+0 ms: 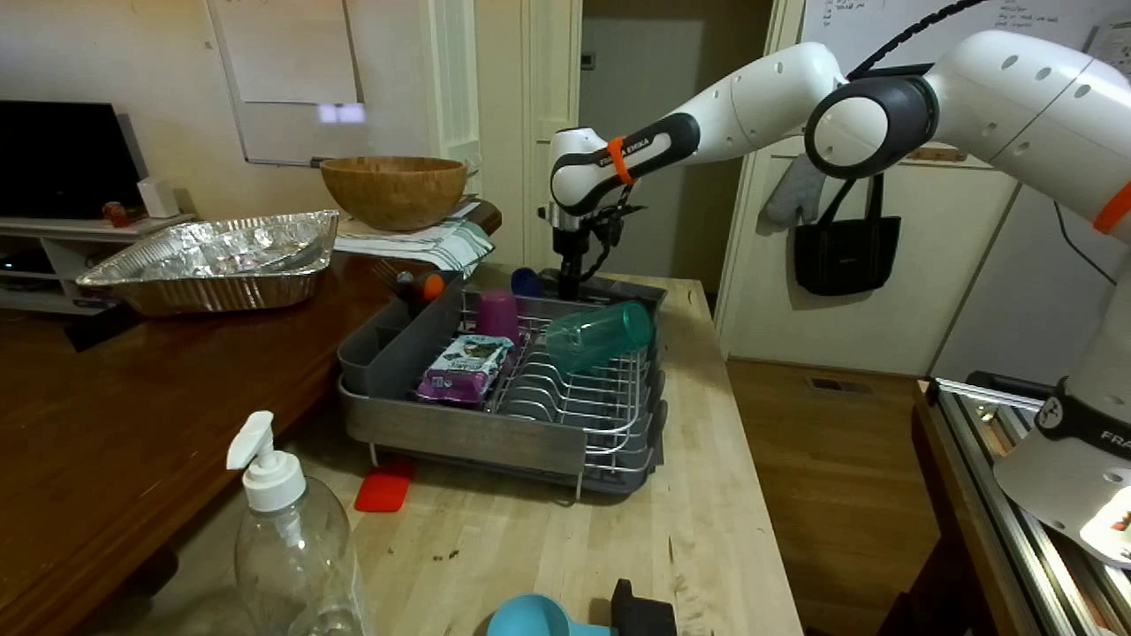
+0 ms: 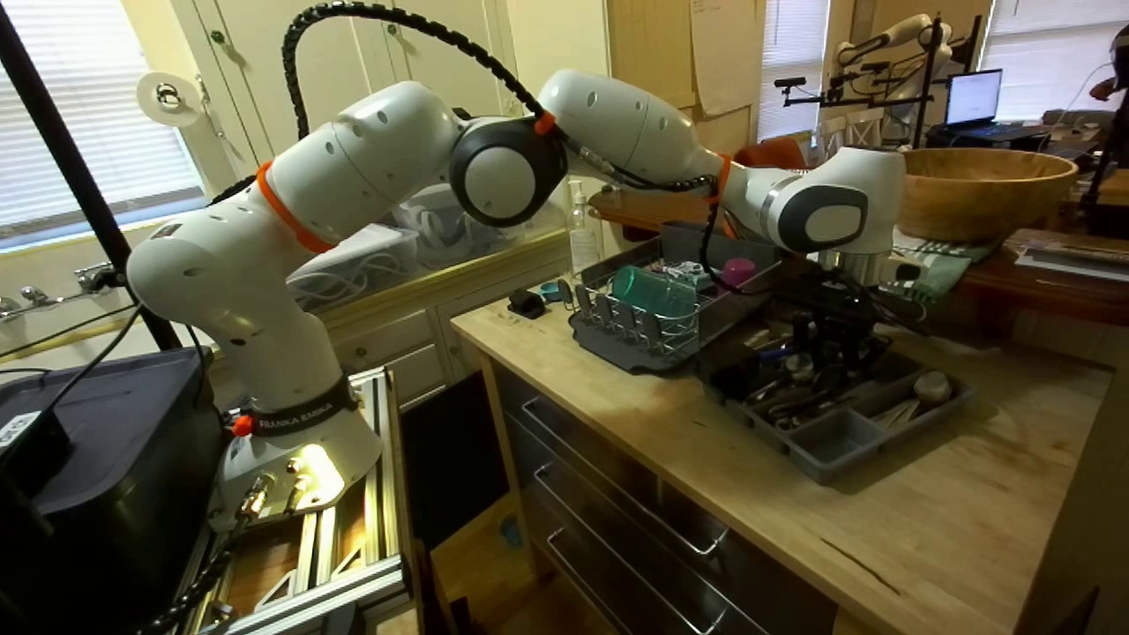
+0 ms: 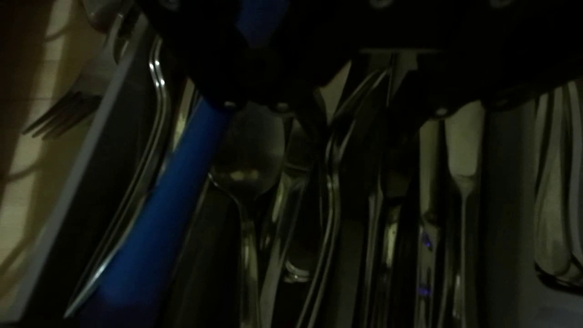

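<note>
In exterior view 2 my gripper (image 2: 836, 344) points down into the grey cutlery tray (image 2: 838, 436), among its metal utensils. The wrist view is very dark. There, my gripper shows as black fingers with a gap between them, and cutlery shows in and below that gap. Whether the fingers touch any piece cannot be made out. To their left lie a spoon (image 3: 251, 153) and a long blue handle (image 3: 169, 218); a knife (image 3: 464, 147) lies to the right. From exterior view 1 the fingertips are hidden behind the dish rack.
A dish rack (image 1: 466, 424) with a green cup (image 1: 599, 337), a purple cup (image 1: 497, 316) and a purple packet (image 1: 466, 367) stands beside the tray. A wooden bowl (image 2: 984, 190) sits on the higher table behind. The counter's near right part (image 2: 984, 508) is clear in exterior view 2.
</note>
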